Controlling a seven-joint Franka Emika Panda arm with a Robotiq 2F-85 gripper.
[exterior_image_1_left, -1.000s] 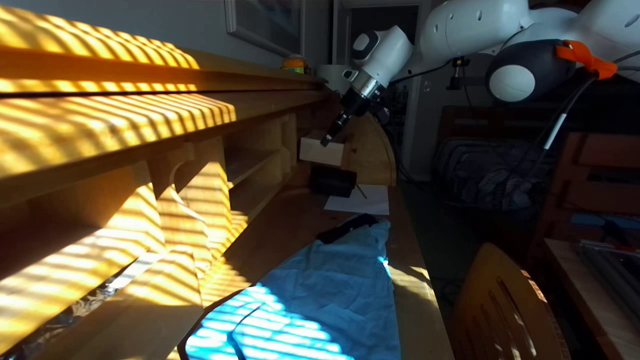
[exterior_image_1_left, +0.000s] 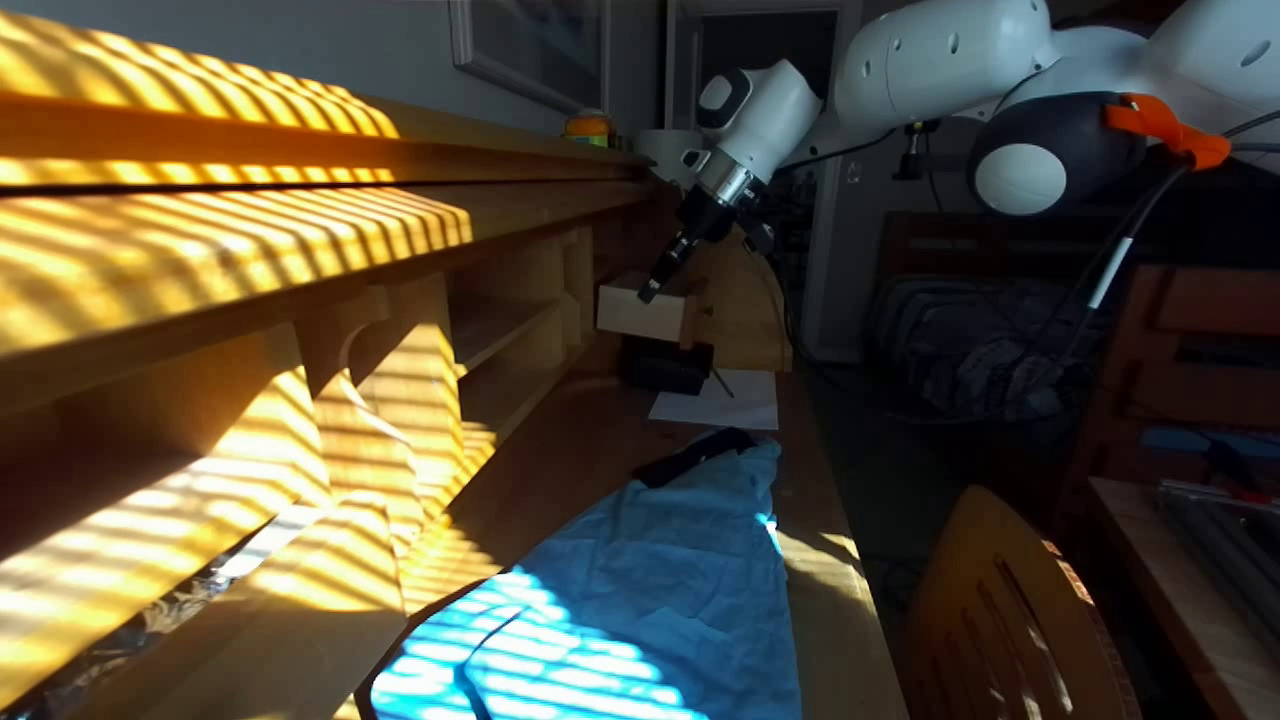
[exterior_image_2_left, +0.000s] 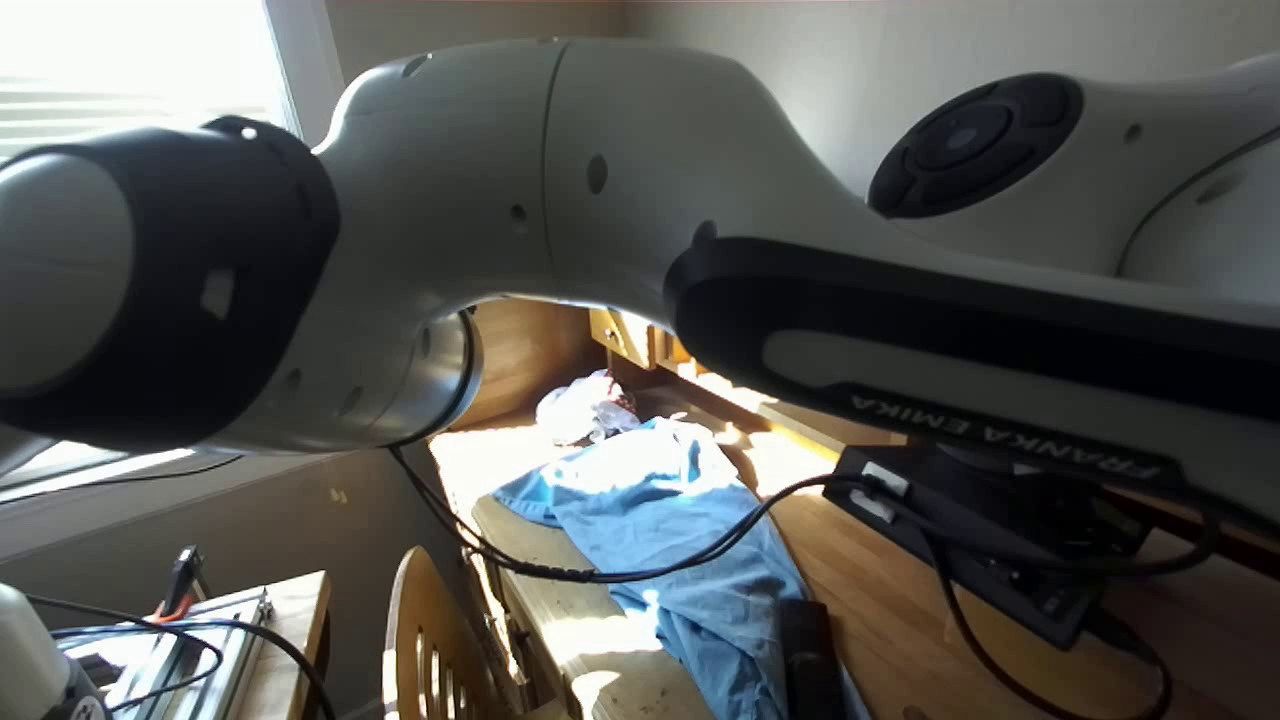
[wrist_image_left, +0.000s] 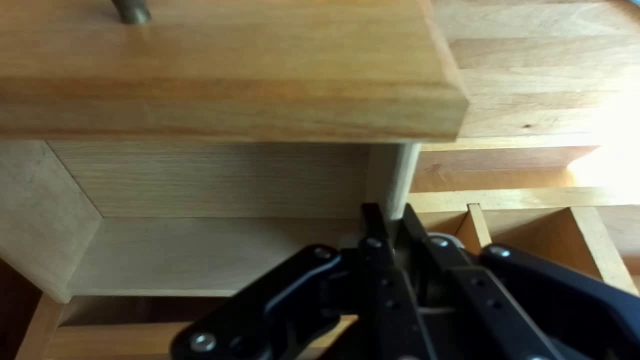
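Note:
A pale wooden drawer (wrist_image_left: 222, 186) stands pulled out of the desk hutch, its thick front panel (wrist_image_left: 240, 72) with a metal knob (wrist_image_left: 133, 11) crossing the top of the wrist view. Its inside looks empty where visible. My gripper is shut on the thin upper edge of the drawer's side wall (wrist_image_left: 404, 174), close behind the front panel. In exterior view 1, the gripper (exterior_image_1_left: 648, 292) points down at the light side of the drawer (exterior_image_1_left: 636, 314). Exterior view 2 has the arm covering drawer and gripper.
Below the drawer sit a black box (exterior_image_1_left: 666, 364) and white paper (exterior_image_1_left: 726, 400) on the desk. Blue cloth (exterior_image_1_left: 672, 552) covers much of the desktop, with a dark object (exterior_image_1_left: 693, 457) on its end. Open shelves (exterior_image_1_left: 504, 318) line one side; a chair (exterior_image_1_left: 1020, 612) stands opposite.
My gripper has come slightly down and to the left in exterior view 1. The drawer's light side reaches a little lower and farther left, and its front panel now shows more clearly.

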